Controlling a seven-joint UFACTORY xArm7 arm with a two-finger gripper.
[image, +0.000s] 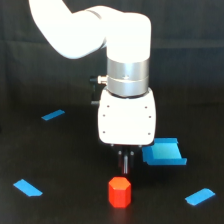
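Note:
A red hexagonal block stands on the black surface at the lower middle. The white arm's gripper hangs just above and behind it, its dark narrow fingers pointing down. Whether the fingers are open or shut is too small to tell. A flat blue square lies behind and to the right of the gripper, partly hidden by it.
Short blue tape strips lie at the left front, with others at the right front and the left back. The dark surface around the block is otherwise clear.

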